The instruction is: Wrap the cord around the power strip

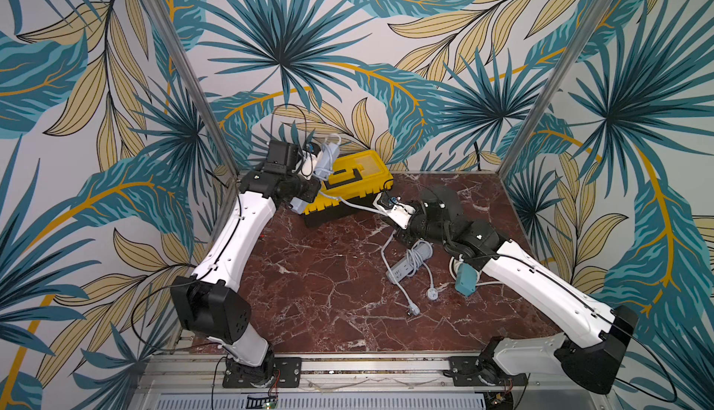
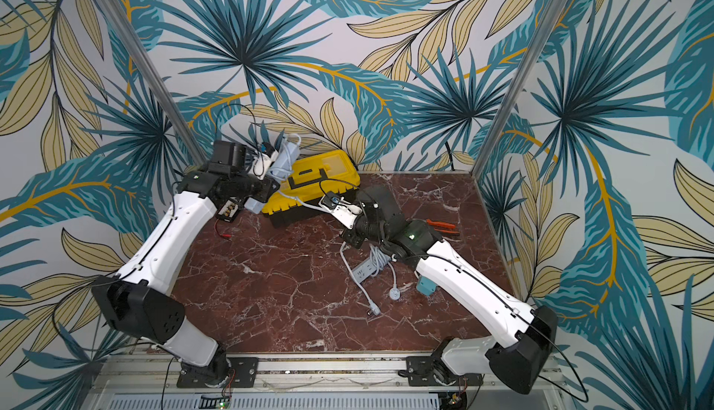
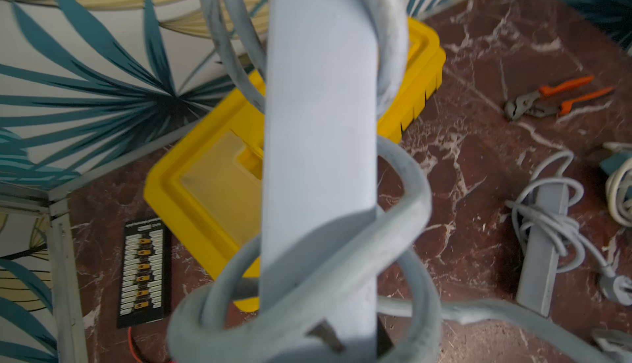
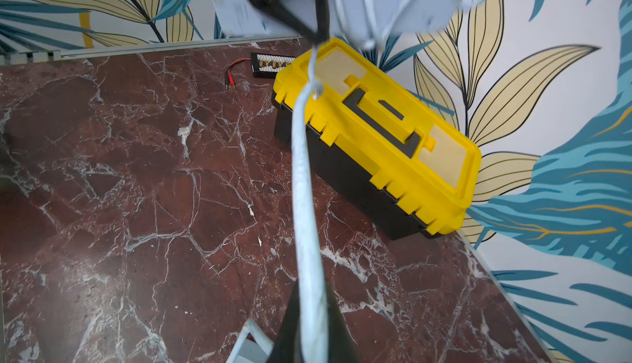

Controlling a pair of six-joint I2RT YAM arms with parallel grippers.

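A pale grey-blue power strip (image 1: 327, 158) is held aloft over the yellow toolbox, my left gripper (image 1: 311, 189) shut on it. Close up in the left wrist view, loose loops of its grey cord (image 3: 411, 198) circle the strip's body. From there the cord (image 4: 302, 165) stretches fairly straight to my right gripper, whose blurred dark fingers are closed around it at the bottom of the right wrist view. Past that gripper, the cord's free end runs down to a plug (image 1: 413, 309) on the table. The right gripper's fingertips are hidden in the top views.
The yellow toolbox (image 4: 388, 132) stands at the back. A second strip with wrapped cord (image 1: 407, 262) lies beneath the right arm, beside a teal block with cable (image 1: 466, 279). Orange-handled pliers (image 2: 442, 225) and a connector board (image 3: 143, 270) lie further out. The left front table is clear.
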